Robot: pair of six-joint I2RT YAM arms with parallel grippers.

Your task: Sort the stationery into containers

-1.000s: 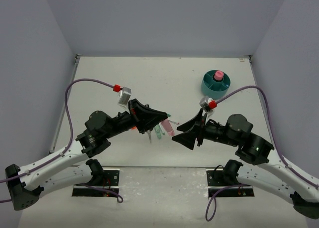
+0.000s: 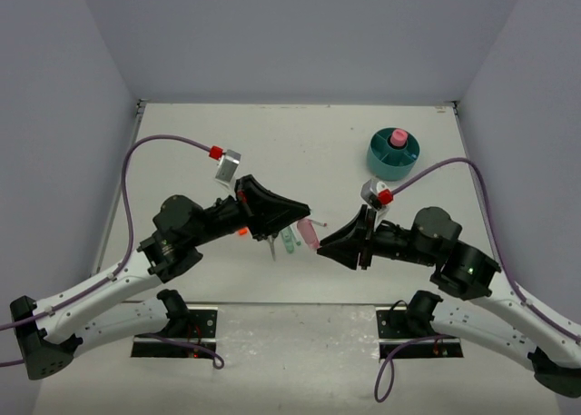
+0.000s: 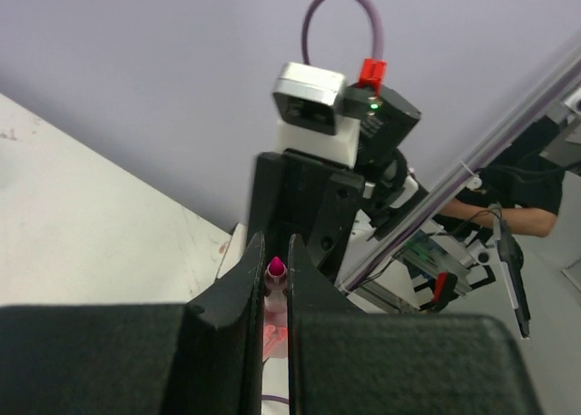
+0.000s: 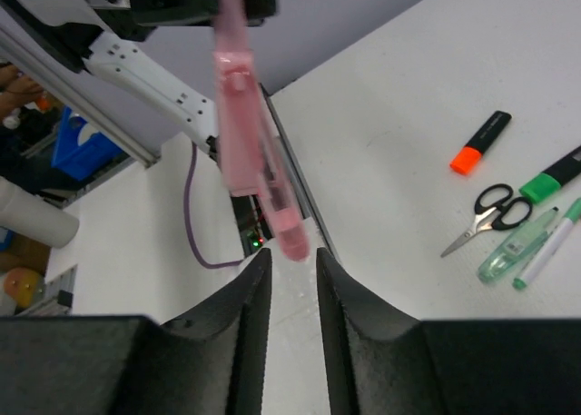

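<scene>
A slim translucent pink item (image 2: 308, 233) slants down from my left gripper, which is shut on its upper part. In the right wrist view the pink item (image 4: 238, 129) is blurred, its lower end hanging just ahead of the fingertips. My right gripper stands open there, with a gap between its fingers. On the table lie an orange-and-black highlighter (image 4: 481, 143), a green-and-black highlighter (image 4: 552, 175), dark-handled scissors (image 4: 495, 215), a clear green item (image 4: 516, 246) and a white-and-green pen (image 4: 546, 243). A teal divided container (image 2: 390, 168) stands at the back right.
A round pink thing (image 2: 398, 137) sits in the teal container. Much of the white table (image 2: 254, 143) behind the arms is bare. Both arms meet closely over the middle, partly covering the stationery from above. Grey walls (image 2: 290, 43) border the table at the back and sides.
The right gripper moved its fingers closer together. The left arm shifted only slightly.
</scene>
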